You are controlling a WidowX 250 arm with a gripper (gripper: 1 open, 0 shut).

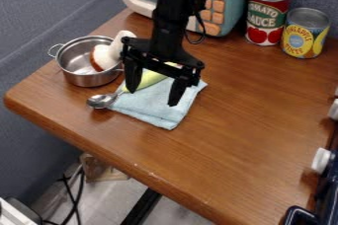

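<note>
The black gripper (154, 91) hangs open over a folded light blue cloth (161, 112), its two fingers apart on either side. A pale yellow-green object (146, 77), long and partly hidden by the gripper, lies on the cloth behind the fingers. A metal spoon (101, 101) rests at the cloth's left edge. To the left stands a steel pot (79, 70) with white and reddish contents (114, 49).
A tomato sauce can (266, 22) and a yellow can (303, 37) stand back right, beside a teal toy appliance (224, 7). Dark objects with white knobs (321, 160) line the right edge. The table's (238, 140) front right is clear.
</note>
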